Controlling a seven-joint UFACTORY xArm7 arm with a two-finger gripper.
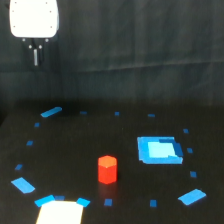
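Observation:
A red block (107, 170) with a six-sided outline stands on the dark table, a little below the middle of the view. To its upper right lies a pale blue square (161, 150) framed by darker blue tape (145, 152). My gripper (37, 64) hangs high at the upper left, far above and apart from the red block. Its white body is partly cut off by the top edge. The dark fingers are small against the black backdrop, so how far apart they stand is unclear. No object shows below them.
A whitish object (60, 213) is cut off by the bottom edge at the left. Small blue tape marks are scattered over the table, with larger strips (191, 197) at the sides. Around the red block the surface is clear. A dark curtain (140, 50) closes off the back.

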